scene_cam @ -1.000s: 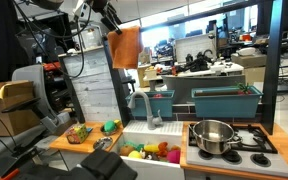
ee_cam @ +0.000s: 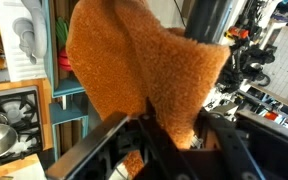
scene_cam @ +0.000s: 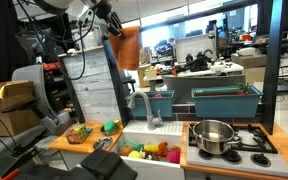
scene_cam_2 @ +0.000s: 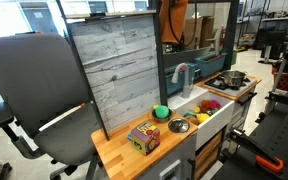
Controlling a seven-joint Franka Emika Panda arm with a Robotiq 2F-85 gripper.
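An orange cloth (scene_cam: 127, 47) hangs high above the counter, close to the left end of a dark overhead rail (scene_cam: 199, 15). My gripper (scene_cam: 115, 29) is at the cloth's upper left, shut on it. In the wrist view the cloth (ee_cam: 134, 60) fills the middle and covers much of the gripper, its folds running in between the fingers. The dark rail (ee_cam: 210, 18) meets the cloth's upper edge there; whether the cloth lies over the rail or only against it, I cannot tell. Only part of the cloth (scene_cam_2: 173, 22) shows at the top of exterior view 2.
Below stand a sink with colourful items (scene_cam: 149, 152), a faucet (scene_cam: 144, 108), a steel pot (scene_cam: 213, 135) on the stove and a patterned box (scene_cam_2: 144, 137). A grey plank panel (scene_cam_2: 116, 65) rises beside the sink. Blue planters (scene_cam: 224, 105) sit behind.
My gripper has shifted slightly right and down near the rail. The cloth still hangs from it and now looks a little narrower. Objects on the counter have not moved.
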